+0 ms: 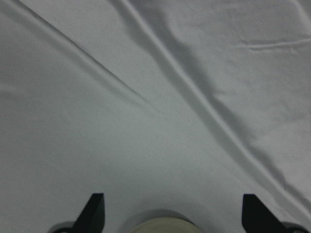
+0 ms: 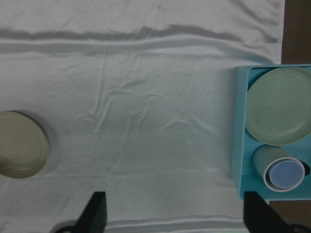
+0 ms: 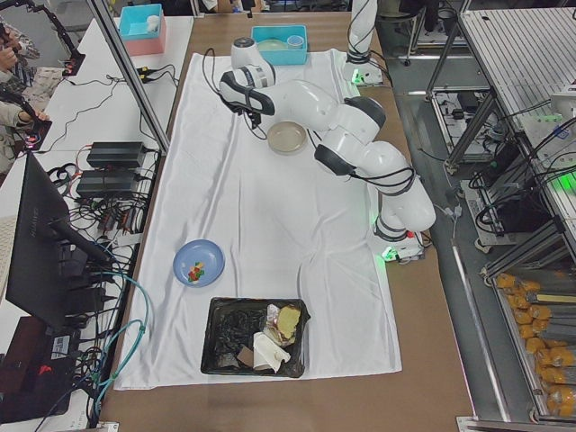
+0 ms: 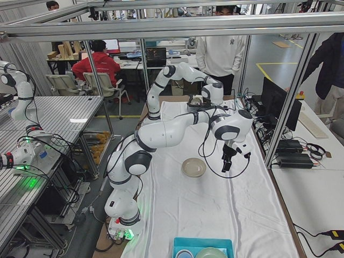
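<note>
A beige plate (image 3: 287,136) (image 4: 194,167) (image 2: 20,143) lies on the white cloth. A blue bin (image 3: 279,56) (image 4: 178,248) (image 2: 238,131) holds a green plate (image 2: 278,105) and a cup (image 2: 274,165). In the left wrist view, my left gripper stands open over bare cloth, a plate rim at the lower edge. My right gripper is open too, above cloth between beige plate and bin. Both have nothing visible between their fingers.
A blue plate (image 3: 199,245) with small colourful pieces and a black bin (image 3: 216,337) with crumpled items sit at the other end of the table (image 3: 180,405). The cloth's middle is clear. Monitors and cables line one side.
</note>
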